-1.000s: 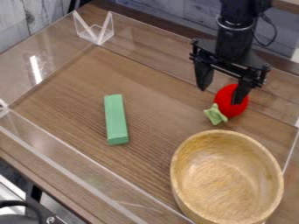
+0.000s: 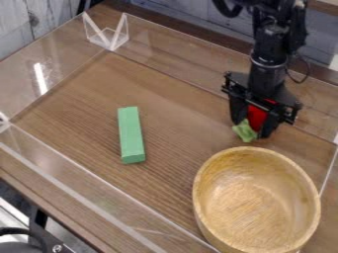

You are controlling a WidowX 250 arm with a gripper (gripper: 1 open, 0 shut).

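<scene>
My black gripper (image 2: 256, 111) is lowered over a red round object (image 2: 263, 117) with a small green part (image 2: 244, 129) at its lower left, partly covering it; whether its fingers touch it or are closed around it is unclear. A wide tan bowl (image 2: 256, 198) sits just in front, at the lower right.
A green bar (image 2: 130, 134) lies on the wooden table (image 2: 79, 183) at the left middle. A white wire-like object (image 2: 107, 30) stands at the back left. The table's centre and left are clear apart from the green bar.
The gripper has come down onto the red object from above and behind it, now covering much of it.
</scene>
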